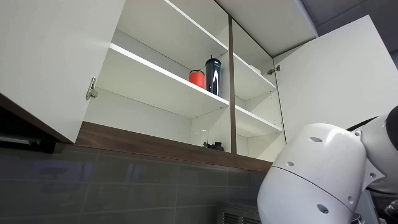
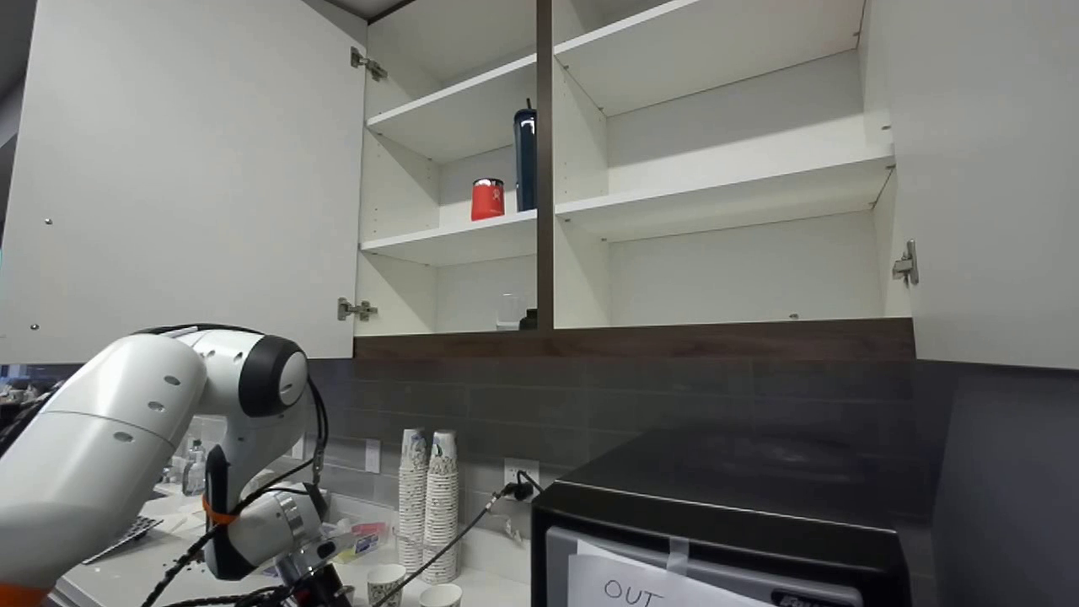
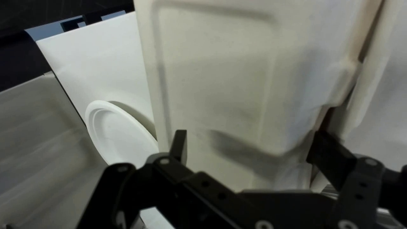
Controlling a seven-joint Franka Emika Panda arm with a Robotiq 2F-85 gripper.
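In the wrist view my gripper is open, its two dark fingers spread wide apart. Behind the gap, a large off-white moulded piece (image 3: 213,84) with a raised rim fills the middle of the picture; whether a finger touches it I cannot tell. A white round plate (image 3: 120,133) lies to its left, partly covered by the gripper. In exterior view 2 the gripper hangs low over the counter, mostly cut off by the bottom edge. A red cup (image 1: 196,78) and a tall dark blue tumbler (image 1: 213,76) stand side by side on a cupboard shelf.
Both cupboard doors stand open, including the large left door (image 2: 192,182) above the arm. Stacks of paper cups (image 2: 442,506) rise from the counter beside the black microwave (image 2: 728,486). A black cable crosses near the cups. The right-hand shelves in exterior view 2 look bare.
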